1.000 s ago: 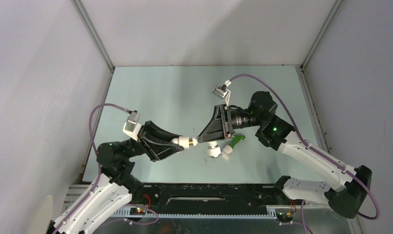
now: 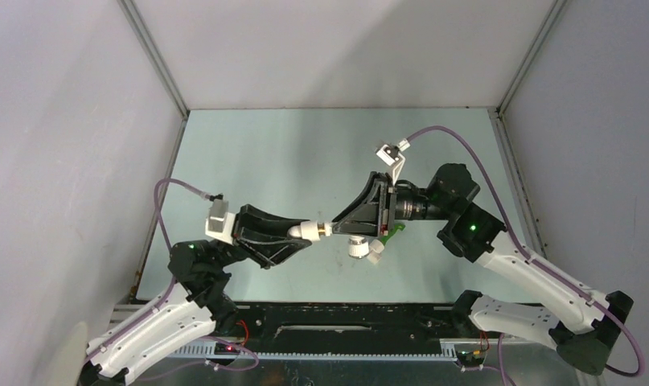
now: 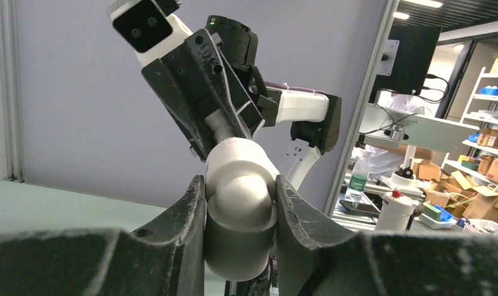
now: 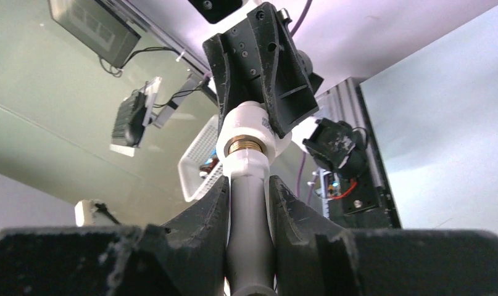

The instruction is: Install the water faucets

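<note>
In the top view my left gripper (image 2: 295,233) is shut on a white rounded fitting (image 2: 306,232), which also shows between its fingers in the left wrist view. From the fitting's far end a brass thread (image 4: 245,145) runs to the white collar of the faucet (image 4: 249,213), in line with it. My right gripper has its fingers close on both sides of the faucet's body; whether they press on it cannot be told. The faucet's white knurled end (image 2: 359,246) hangs below the right fingers in the top view.
Behind the knurled end, a white piece (image 2: 375,252) with a green handle (image 2: 394,232) lies on the pale table. The rest of the tabletop (image 2: 264,153) is clear. Walls (image 2: 55,161) enclose the table at the sides and back.
Both grippers have shifted slightly right. The right gripper's palm and camera have moved further right and turned, while its fingertips stay by the joint. The fitting and faucet remain in line.
</note>
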